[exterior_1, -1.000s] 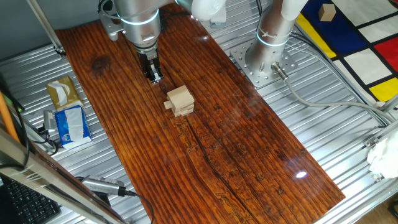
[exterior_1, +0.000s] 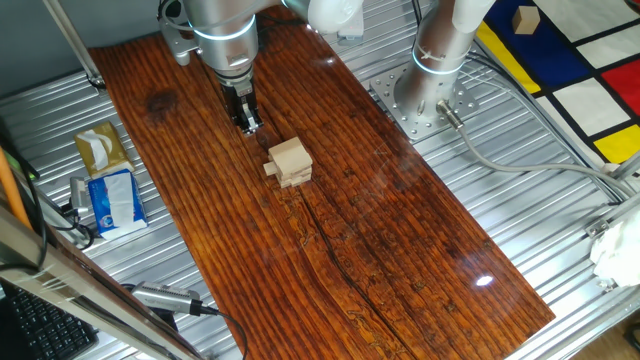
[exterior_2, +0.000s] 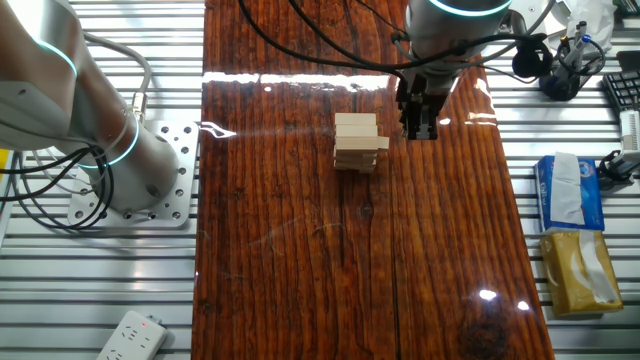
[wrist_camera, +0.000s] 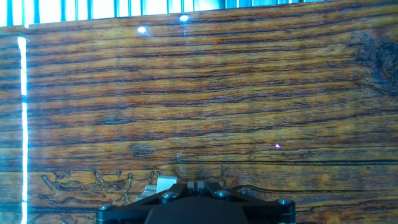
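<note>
A small stack of pale wooden blocks (exterior_1: 290, 162) stands on the brown wooden board, with one block sticking out of its side toward my gripper. From the opposite side, the same stack (exterior_2: 356, 148) shows several layers, and the jutting block (exterior_2: 372, 143) points right. My gripper (exterior_1: 251, 127) hangs pointing down beside the stack, apart from it. In exterior view 2 the gripper (exterior_2: 421, 132) is to the right of the blocks. At the wrist view's bottom edge the gripper appears shut, its fingers close together, nothing visible between them. A pale piece (wrist_camera: 166, 183) shows beside them; I cannot tell what it is.
My arm's base (exterior_1: 425, 95) stands at the board's edge. Tissue packs, blue (exterior_1: 117, 203) and yellow (exterior_1: 103, 150), lie off the opposite side. Dark cables (exterior_2: 330, 55) cross above the board. Most of the wooden board (exterior_1: 400, 250) is clear.
</note>
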